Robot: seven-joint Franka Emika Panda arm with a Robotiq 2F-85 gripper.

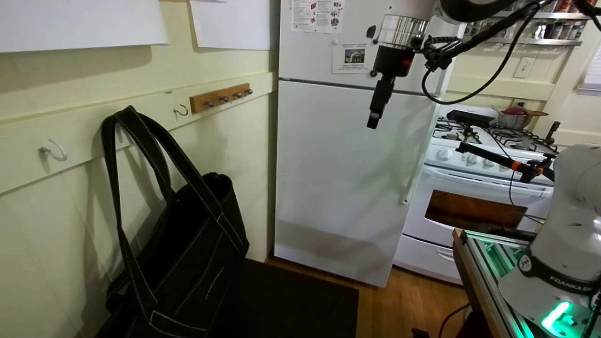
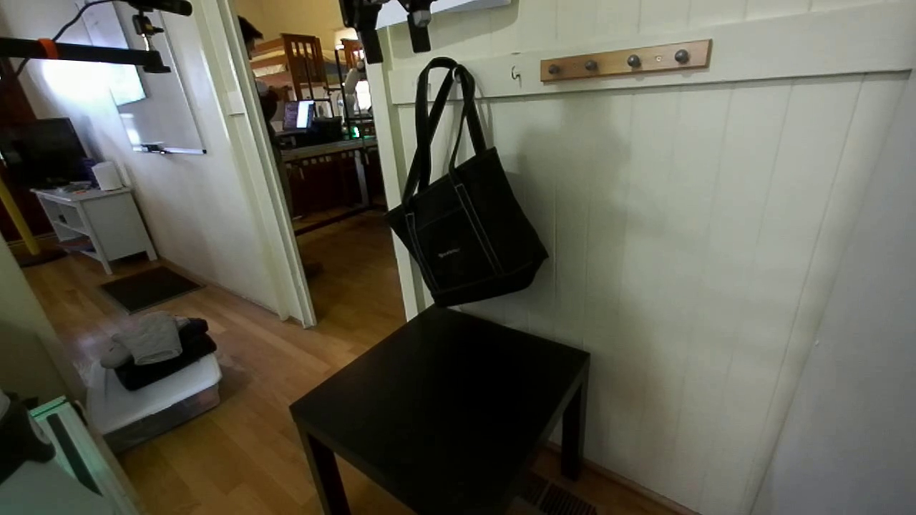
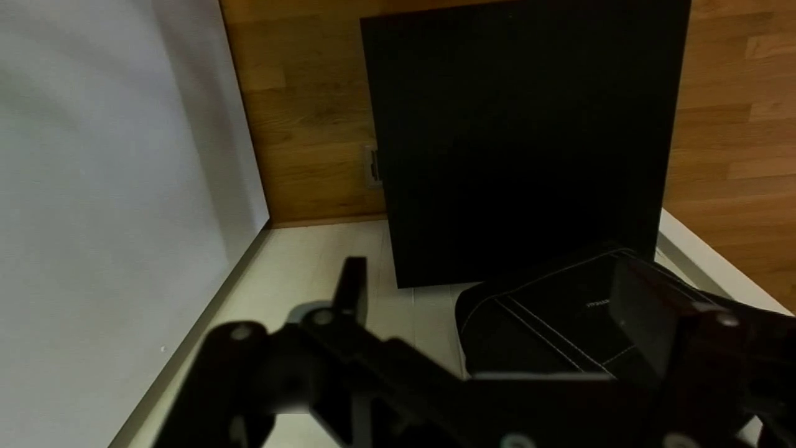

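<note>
A black tote bag (image 1: 211, 248) with white stitching hangs by its straps on the left wall, tilted; exterior view 2 shows the bag (image 2: 476, 236) just above the black table. My gripper (image 1: 373, 121) is high in front of the fridge, pointing down, well to the right of the bag. In exterior view 2 my gripper (image 2: 395, 36) shows at the top edge, its two fingers apart. The wrist view has the bag (image 3: 533, 328) low at the right, partly hidden by the gripper. The fingers stand open with nothing held between them.
A low black table (image 2: 446, 386) stands beneath the bag. On the wall are a wooden peg rack (image 2: 627, 61), an empty metal hook (image 1: 181, 110) and an empty white hook (image 1: 54, 151). The fridge (image 1: 338, 186) bounds the space at one side.
</note>
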